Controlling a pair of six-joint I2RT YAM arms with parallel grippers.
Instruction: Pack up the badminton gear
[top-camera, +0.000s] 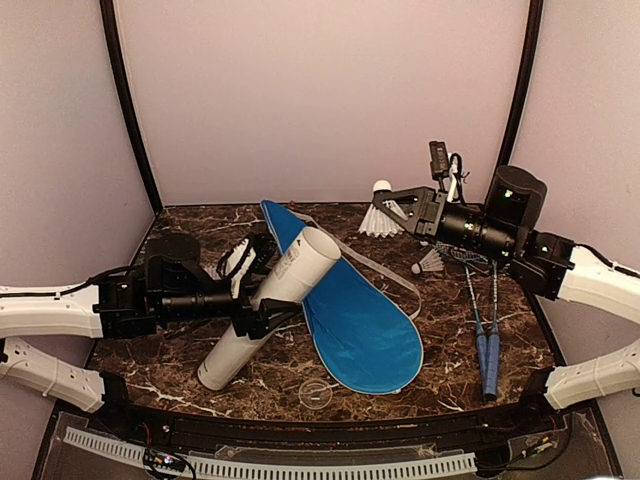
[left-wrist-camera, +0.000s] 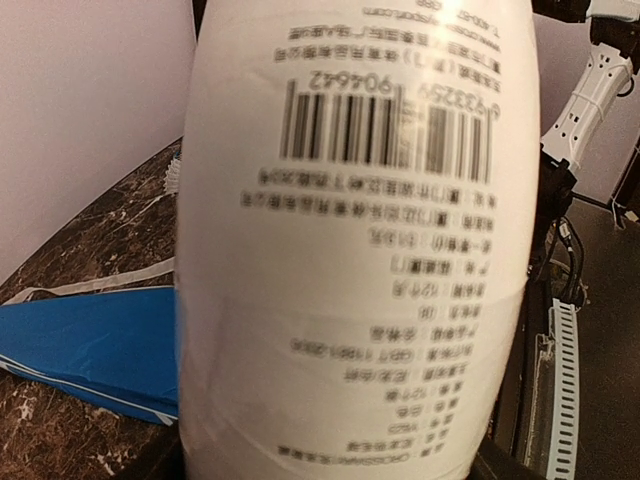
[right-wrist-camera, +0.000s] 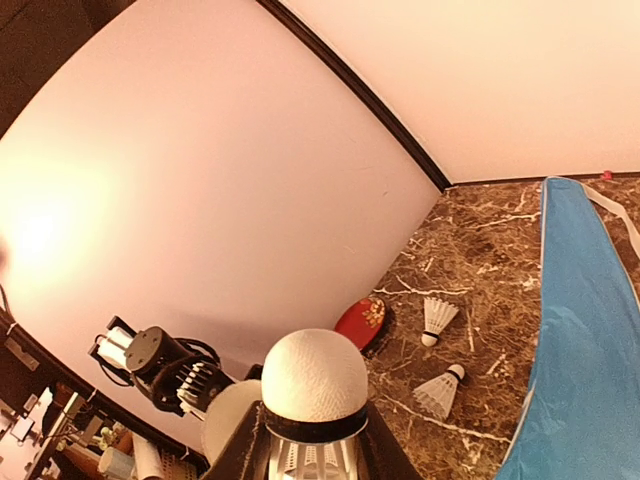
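Note:
A white shuttlecock tube (top-camera: 290, 270), tilted with its top end up and to the right, is held by my left gripper (top-camera: 262, 315); its barcoded side fills the left wrist view. My right gripper (top-camera: 390, 200) is shut on a shuttlecock (right-wrist-camera: 314, 380), raised cork-up behind and right of the tube's top end. The blue racket bag (top-camera: 360, 340) lies flat in the middle, its strap beside it. Two rackets (top-camera: 488, 350) lie at the right. Another shuttlecock (top-camera: 430, 262) lies near them; two more (right-wrist-camera: 437, 395) show in the right wrist view.
A clear lid (top-camera: 315, 394) lies at the front middle. A red round object (right-wrist-camera: 355, 325) sits at the far side in the right wrist view. Walls enclose the marble table at back and sides; the back middle is mostly clear.

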